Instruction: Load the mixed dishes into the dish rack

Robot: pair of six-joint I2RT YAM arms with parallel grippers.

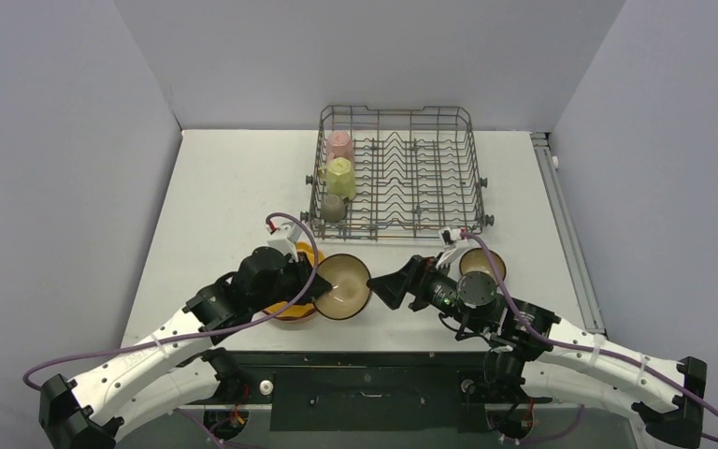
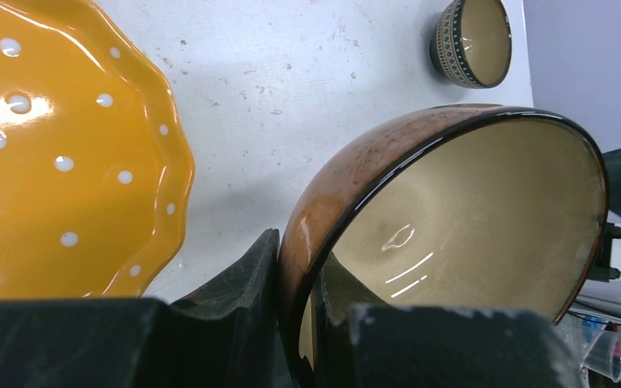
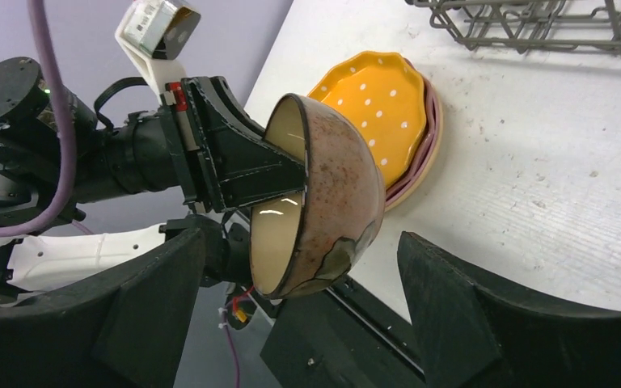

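A brown bowl with a cream inside and dark rim is tilted on its side in the air, its rim pinched by my left gripper, which is shut on it. Facing the bowl's outer side, my right gripper stands open, its fingers spread wide and apart from the bowl. The wire dish rack is at the back of the counter. A pink cup, a yellow-green cup and a grey cup stand along its left side.
Under the left arm lies a yellow dotted plate on top of other dishes. A smaller patterned bowl sits on the right of the counter, partly behind the right arm. The counter's left side is otherwise clear.
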